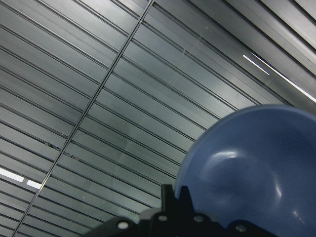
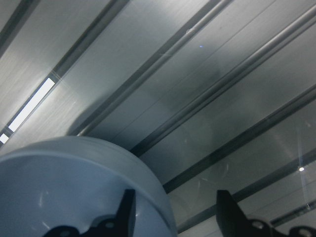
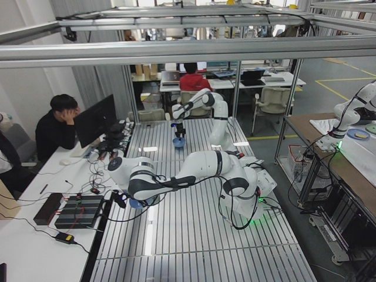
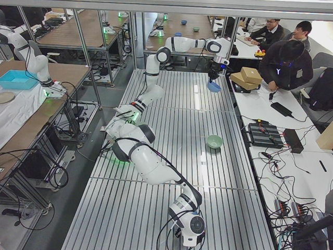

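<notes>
My left gripper is shut on the rim of a blue bowl (image 1: pixel 247 168), held above the slatted metal table (image 1: pixel 84 59); in the camera right view this bowl (image 4: pixel 213 87) is at the far end. My right gripper is open, its fingers either side of the rim of another blue bowl (image 2: pixel 74 187), low over the table; whether they touch it cannot be told. That bowl (image 3: pixel 179 143) is at the back in the camera left view. A green bowl (image 4: pixel 214 141) stands mid-table, hidden behind my left arm in the camera left view.
Desks with electronics, cables and seated people line one side of the table. Another arm stands on a wooden table (image 3: pixel 308 124) on the other side. Metal frame bars cross overhead. Much of the slatted surface is bare.
</notes>
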